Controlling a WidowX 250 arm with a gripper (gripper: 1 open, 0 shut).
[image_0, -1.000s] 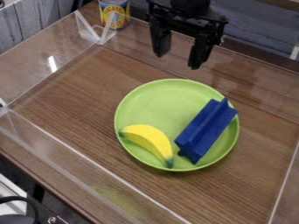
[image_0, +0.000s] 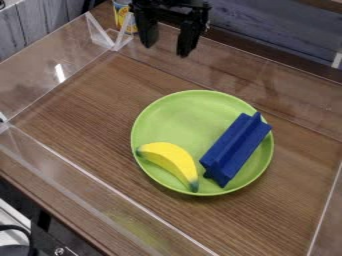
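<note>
My black gripper (image_0: 170, 36) is at the top centre of the camera view, open, above the back of the wooden table. A green plate (image_0: 187, 120) lies in the middle, holding a yellow banana (image_0: 173, 162) at its lower left and a long dark blue object (image_0: 234, 150) on its right side. My gripper is apart from both.
At the back left stands a can (image_0: 124, 19) with yellow on it, partly behind clear plastic, just left of my gripper. Bare tabletop (image_0: 80, 130) lies left and right of the plate. Clear barriers run along the left edge.
My gripper has moved left and slightly up in the view, closer to the can at the back. The plate and the things on it have not moved.
</note>
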